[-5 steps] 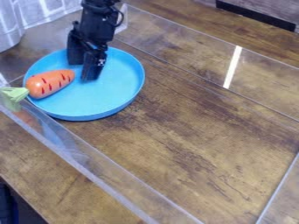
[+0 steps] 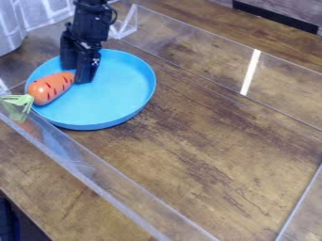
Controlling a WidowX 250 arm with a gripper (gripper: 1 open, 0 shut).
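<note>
A toy carrot [image 2: 51, 88], orange with dark stripes and pale green leaves, lies tilted at the left side of a blue plate [image 2: 111, 99], its leaves over the rim. My black gripper [image 2: 74, 73] reaches down from the top onto the plate's left back area, just behind and right of the carrot's upper end. Its fingers are dark and overlap, so whether they touch the carrot is hard to tell.
Clear plastic walls border the wooden table [image 2: 214, 151] along the left, back and right. The table is bare to the right of the plate. A white plastic sheet [image 2: 18, 21] sits at the top left.
My gripper has moved left and a little down toward the carrot's upper end. The plate looks unmoved, but the carrot has turned a little.
</note>
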